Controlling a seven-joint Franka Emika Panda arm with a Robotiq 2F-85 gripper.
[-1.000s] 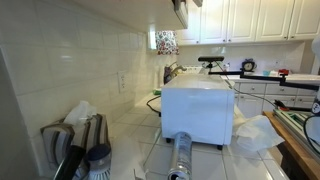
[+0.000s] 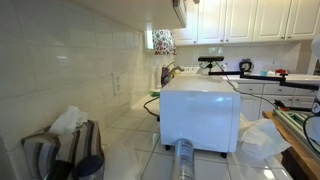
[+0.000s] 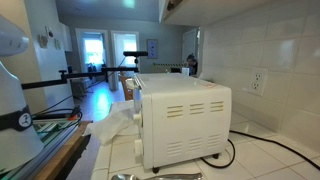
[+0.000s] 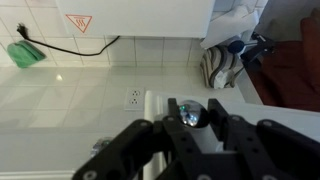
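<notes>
In the wrist view my gripper comes up from the bottom edge, black fingers close together. A round, shiny, dark-centred thing [image 4: 191,113] sits between the fingertips, and the fingers are shut on it. What it is does not show clearly. A shiny metal cylinder [image 2: 183,160] stands out in front of a white box-shaped appliance [image 2: 200,118] in exterior view 1; I cannot tell whether it is the same thing. In exterior view 2 a shiny metal piece [image 3: 155,177] shows at the bottom edge. The gripper itself is not clear in either exterior view.
A striped holder [image 2: 75,150] with white tissue [image 2: 69,121] stands by the tiled wall, with a dark round item [image 2: 90,166] in front. A white cloth [image 2: 262,138] lies right of the appliance. An outlet [image 3: 258,82] and black cord [image 3: 270,142] are behind.
In exterior view 1 the striped holder and the dark item beside it sit lower and farther left in the picture. The metal cylinder appears slightly lower and to the right. The appliance looks unchanged.
</notes>
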